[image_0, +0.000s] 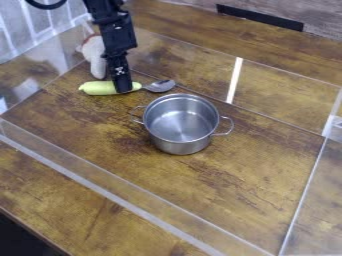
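Note:
The black gripper (120, 82) reaches down from the upper left onto a pale yellow-green elongated object (98, 88), which lies left of the steel pot. Its fingertips are at that object's right part; whether they grip it is too small to see. A grey spoon-like utensil (159, 86) lies just to the right, and a steel pot (182, 125) with two handles stands in the middle of the wooden table (160, 200).
A white object (92, 52), partly hidden by the arm, is behind the gripper at the upper left. The table's front and right areas are clear.

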